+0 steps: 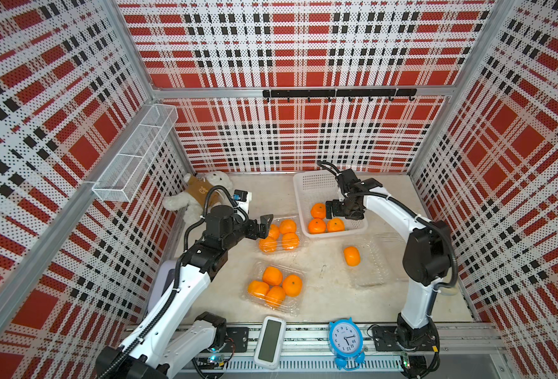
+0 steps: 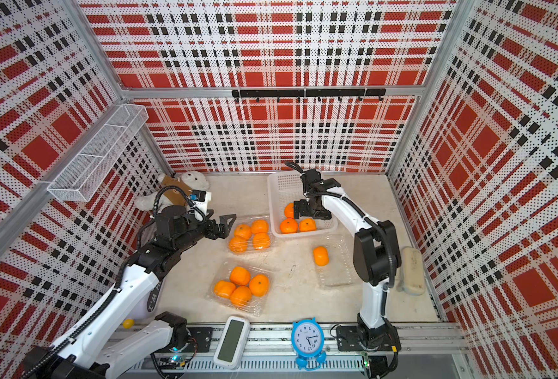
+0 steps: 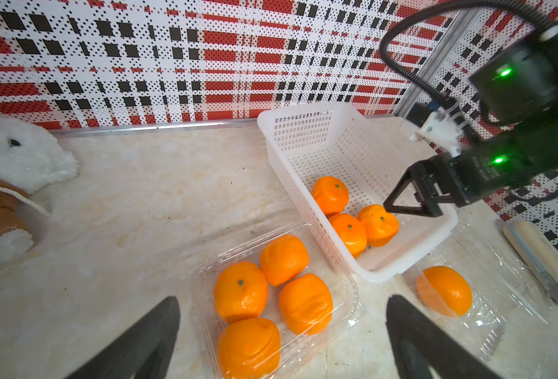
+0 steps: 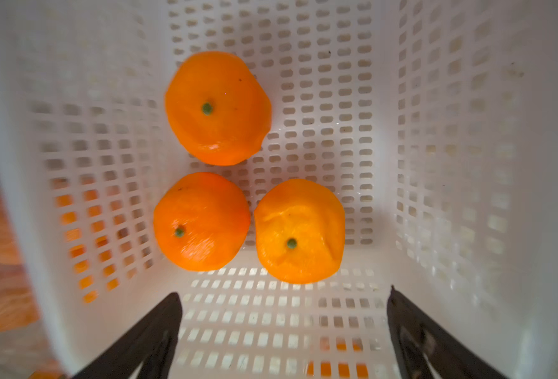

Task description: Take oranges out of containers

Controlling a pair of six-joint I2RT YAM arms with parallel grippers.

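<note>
A white perforated basket [image 1: 306,184] holds three oranges [image 4: 219,107] in its front half. My open right gripper is just above them, nothing between its fingers. My open left gripper hangs empty at the near left of the middle clear plastic container [image 1: 279,233], which holds several oranges. A front clear container [image 1: 274,288] also holds several oranges. At right, a clear container [image 2: 336,271] holds a single orange [image 2: 320,255] at its left side.
A plush toy [image 3: 20,151] sits at the back left. A beige case [image 2: 411,271] lies at the right edge. A blue clock [image 1: 346,336] and a white device [image 1: 269,341] are at the front. Bare table shows between the toy and basket.
</note>
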